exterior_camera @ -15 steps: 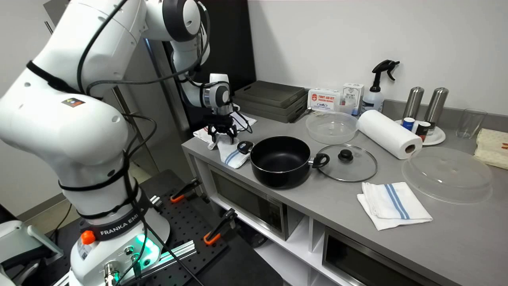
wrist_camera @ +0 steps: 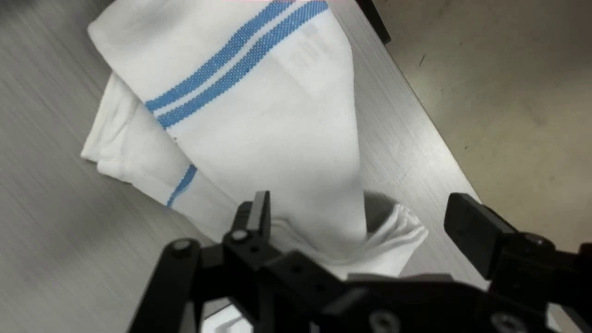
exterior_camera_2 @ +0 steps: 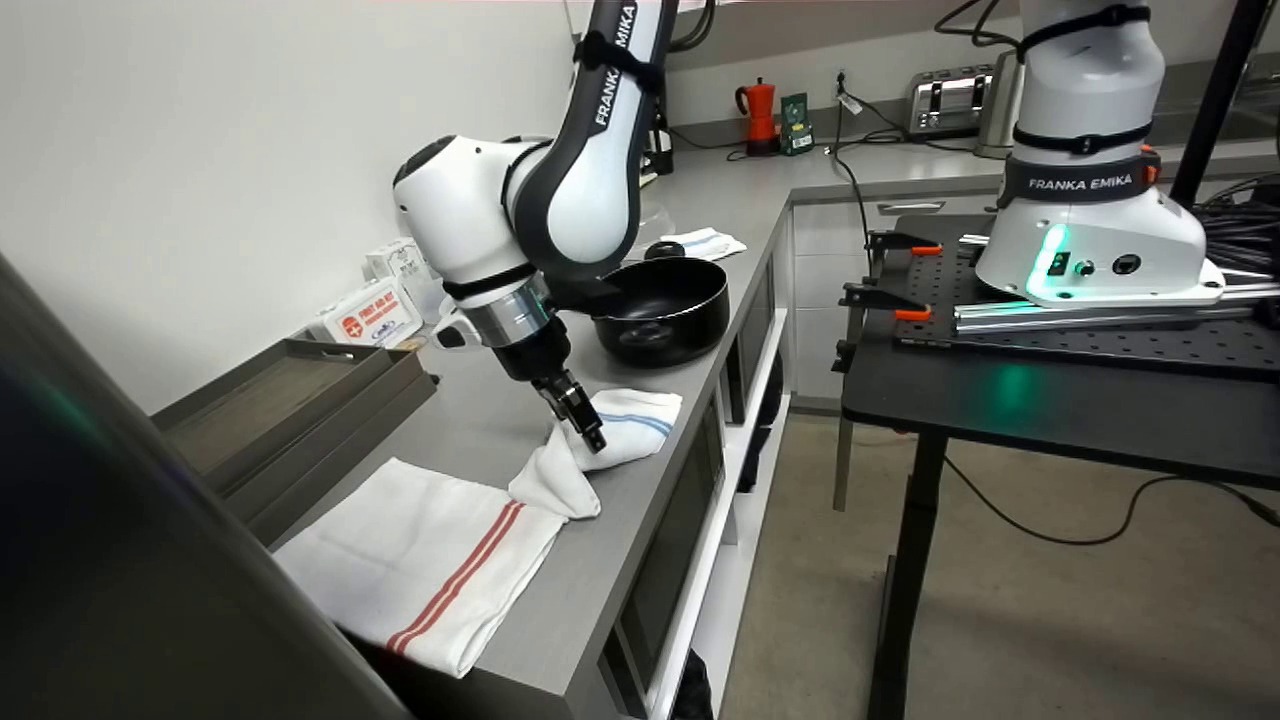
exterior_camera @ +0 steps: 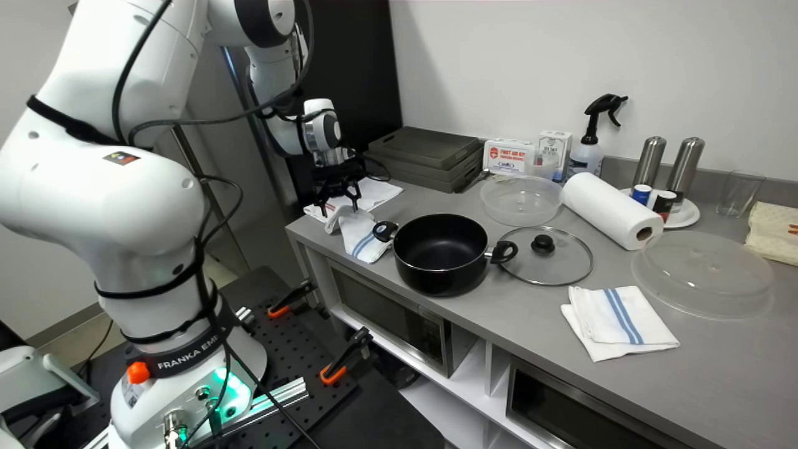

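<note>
My gripper is open over the left end of the counter, its two black fingers wide apart with nothing held. Below it lies a crumpled white towel with blue stripes (wrist_camera: pixel 277 111); its bunched end sits between and beneath the fingers in the wrist view. In exterior view 2 the gripper (exterior_camera_2: pixel 588 434) hangs right above this towel (exterior_camera_2: pixel 636 422), and contact cannot be made out. A flat white towel with red stripes (exterior_camera_2: pixel 420 552) lies beside it, touching the crumpled end. A black pot (exterior_camera: pixel 441 254) stands next to the blue-striped towel.
A glass lid (exterior_camera: pixel 553 262) lies right of the pot, and a second folded blue-striped towel (exterior_camera: pixel 617 322) is further right. Stacked grey trays (exterior_camera: pixel 426 157) stand at the back. The counter's front edge (wrist_camera: pixel 427 122) runs close to the gripper.
My gripper has risen and moved left in exterior view 1, off the middle of the blue-striped towel. The towel's left end now shows raised and bunched; the other objects have stayed put.
</note>
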